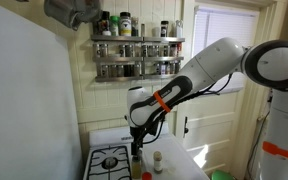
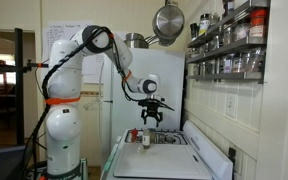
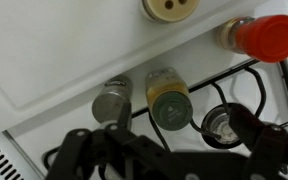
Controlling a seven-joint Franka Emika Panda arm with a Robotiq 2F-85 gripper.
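My gripper stands open, its dark fingers (image 3: 74, 155) spread at the lower left and lower right of the wrist view. Below and between them is a small glass jar with a dull green lid (image 3: 171, 108), seen from above. To its left stands a jar with a grey metal lid (image 3: 111, 100). A red-lidded jar (image 3: 271, 38) is at the upper right, and a pale shaker lid with holes (image 3: 169, 8) is at the top edge. In exterior view 1 the gripper (image 1: 137, 140) hangs close above the small jars at the stove's right edge.
A gas stove top (image 1: 110, 160) with black grates lies left of the jars. The white counter (image 1: 184, 165) is mostly clear to the right. Spice shelves (image 1: 134, 70) hang on the back wall, and pans (image 2: 168, 20) hang overhead.
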